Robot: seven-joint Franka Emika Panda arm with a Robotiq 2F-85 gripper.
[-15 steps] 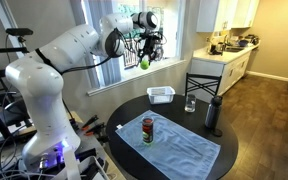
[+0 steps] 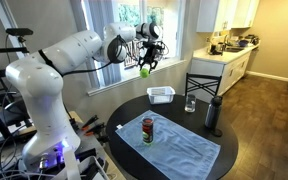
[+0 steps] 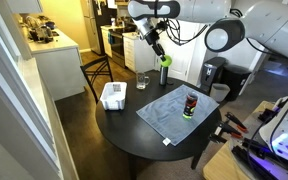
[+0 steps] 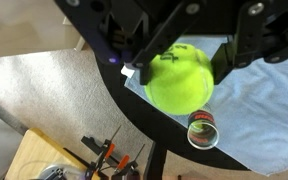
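A yellow-green ball (image 4: 180, 85), like a tennis ball with dark marks on it, is held between the fingers of my gripper, which is shut on it. Exterior view 1 shows the ball (image 2: 144, 72) hanging in the air, well above the round black table (image 2: 119, 118). From exterior view 2, it (image 3: 166, 61) appears high, with the dark bottle behind it in the image.
On the table are a white container (image 2: 161, 96), a clear glass (image 2: 190, 102), a dark bottle (image 2: 213, 112) and a red-and-dark can (image 2: 147, 131). The can stands on a blue cloth (image 2: 174, 152). A black chair (image 2: 203, 84) is beyond the table.
Over the last second my gripper and the ball have come down. Since then they have shifted slightly down in exterior view 1. The table items look unmoved.
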